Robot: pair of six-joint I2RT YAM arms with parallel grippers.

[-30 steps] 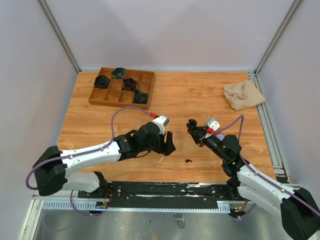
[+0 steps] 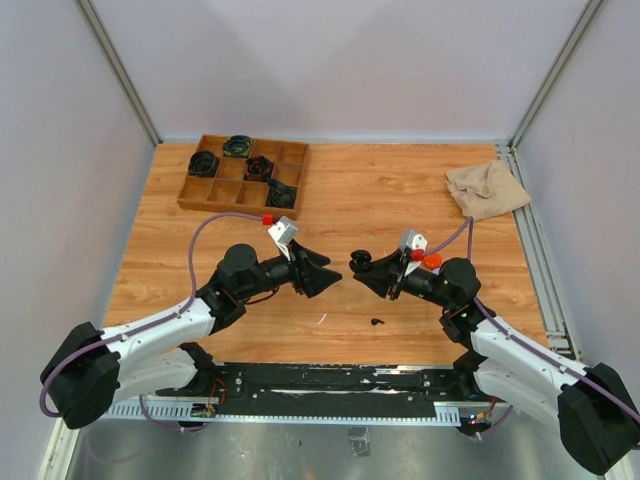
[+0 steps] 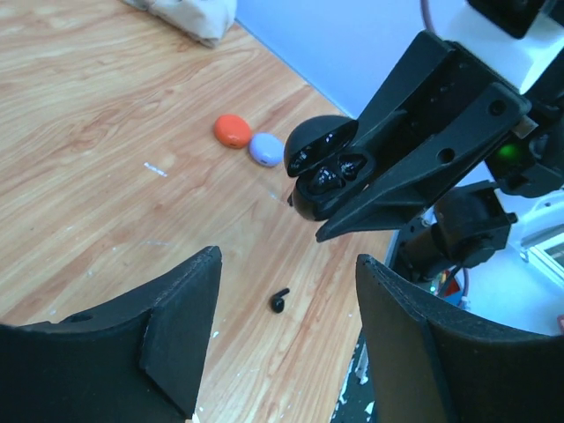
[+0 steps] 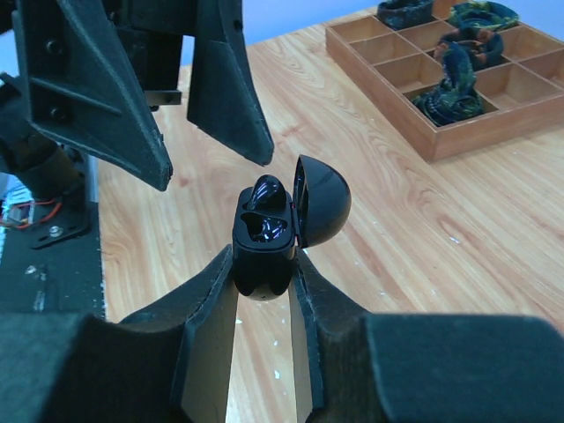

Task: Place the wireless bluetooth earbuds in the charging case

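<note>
My right gripper (image 2: 372,270) is shut on the black charging case (image 4: 262,251), whose lid (image 4: 322,201) stands open; the cavities show glossy, and I cannot tell whether both hold earbuds. My left gripper (image 2: 322,272) is open and empty, a short way left of the case. A small black earbud (image 3: 278,301) lies on the wood table below, at front centre (image 2: 377,321).
A wooden compartment tray (image 2: 228,195) with several dark items stands at back left. A beige cloth (image 2: 485,190) lies at back right. Orange (image 3: 233,129) and blue (image 3: 265,148) round pieces lie on the table's right. The middle is clear.
My left gripper has turned toward the case and drawn slightly left and up the table. My right gripper has moved left and a little toward the front with the case in it.
</note>
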